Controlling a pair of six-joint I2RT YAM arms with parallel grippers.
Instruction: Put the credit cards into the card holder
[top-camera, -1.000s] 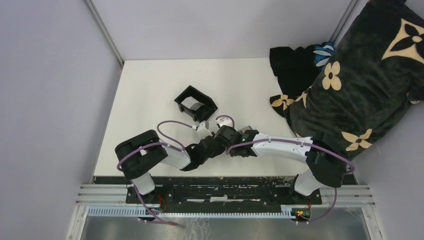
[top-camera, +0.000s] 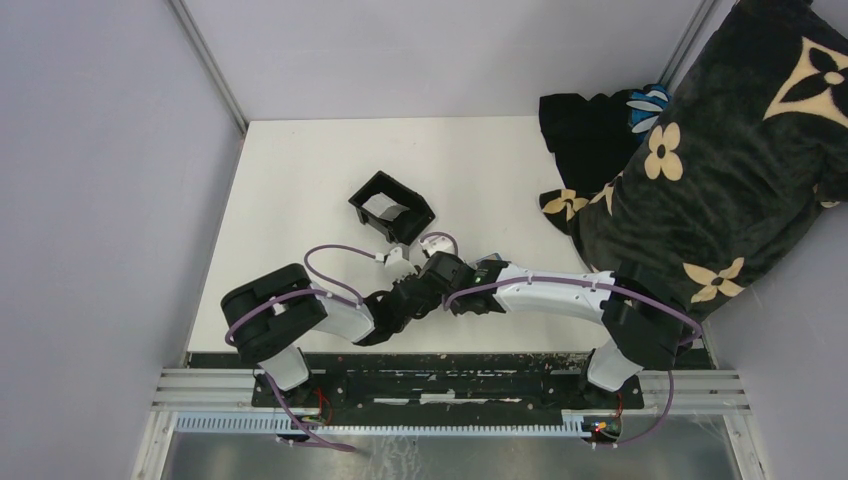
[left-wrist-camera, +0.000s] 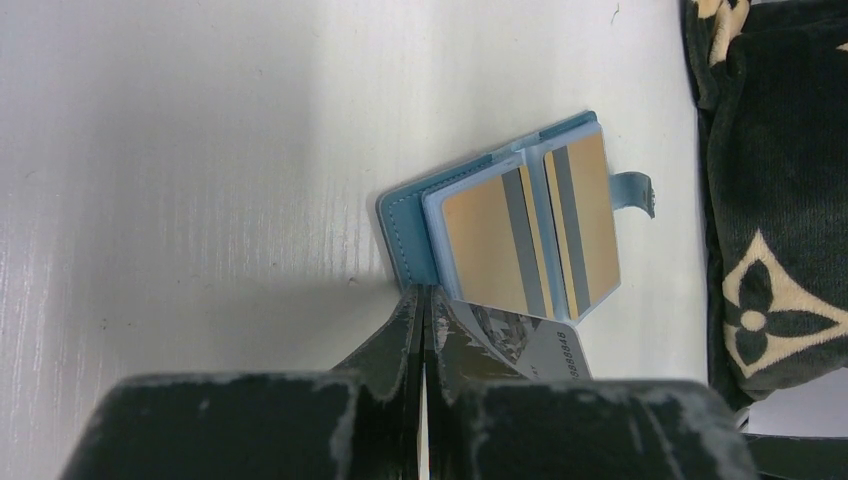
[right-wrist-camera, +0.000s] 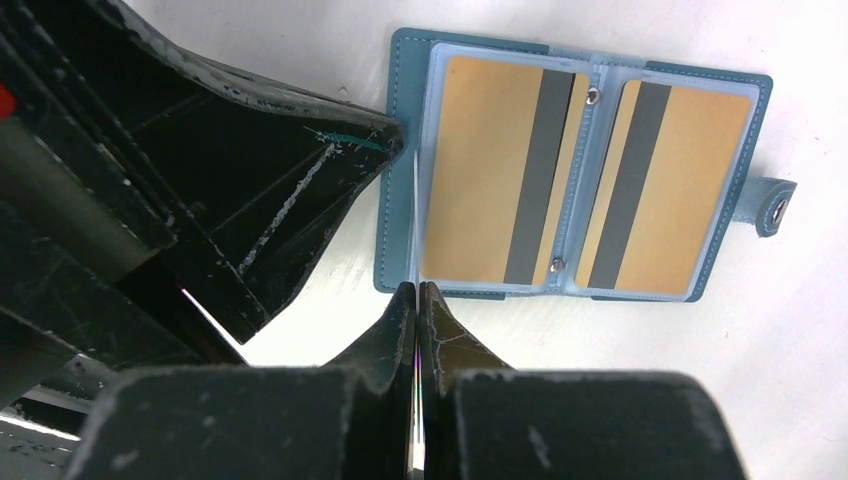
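Observation:
The blue card holder (right-wrist-camera: 400, 230) lies open on the table, tan cards showing in both its clear sleeves. At its left edge is my left gripper, shut on the holder's edge; what exactly lies between its tips is mostly hidden. My right gripper is shut on a thin credit card (right-wrist-camera: 416, 215), seen edge-on beside the left sleeve's opening. In the left wrist view that grey card (left-wrist-camera: 545, 348) shows its printed face below the sleeve. Whether its edge has entered the sleeve, I cannot tell. The arms hide most of the holder from above.
A black open box (top-camera: 408, 188) with something white inside stands behind the grippers. A dark patterned cushion (top-camera: 690, 210) fills the right side, dark cloth (top-camera: 585, 140) beside it. The table's left and back (top-camera: 300, 180) are clear.
Both grippers have shifted slightly to the left in the top view. The visible bit of the blue holder has moved a little left as well. The black box has stayed put.

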